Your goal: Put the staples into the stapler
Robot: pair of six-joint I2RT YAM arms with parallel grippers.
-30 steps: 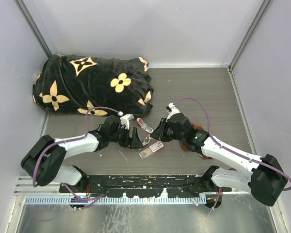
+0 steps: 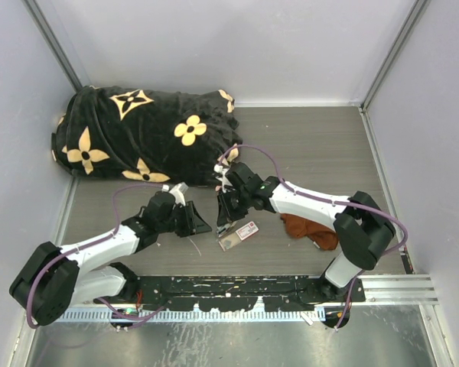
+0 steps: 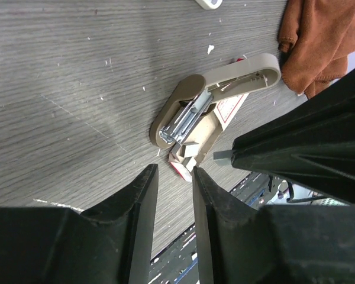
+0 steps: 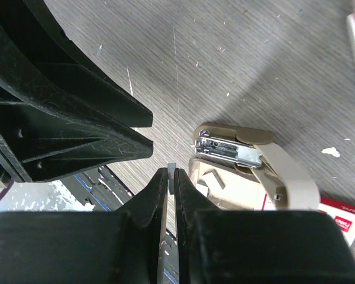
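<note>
The tan stapler [image 3: 168, 111] lies with its top cover folded back and its metal magazine [image 4: 228, 149] exposed. My right gripper is shut on a small grey staple strip [image 3: 223, 157], which pokes out past its fingertips. That strip hangs beside the magazine, apart from it in the left wrist view. To the left of the stapler, my left gripper is partly open with nothing between its fingers. An open staple box [image 4: 337, 220] with red and white markings sits against the stapler, and loose staple pieces [image 4: 212, 179] lie in its tray.
A pink and white object [image 2: 221, 189] lies behind the stapler. The brown cloth [image 2: 310, 231] is to the right, and a dark patterned blanket [image 2: 149, 134] fills the back left. Bare table shows at the back right.
My right gripper has moved left and toward the front, to above the stapler. The left gripper has shifted left, away from the stapler.
</note>
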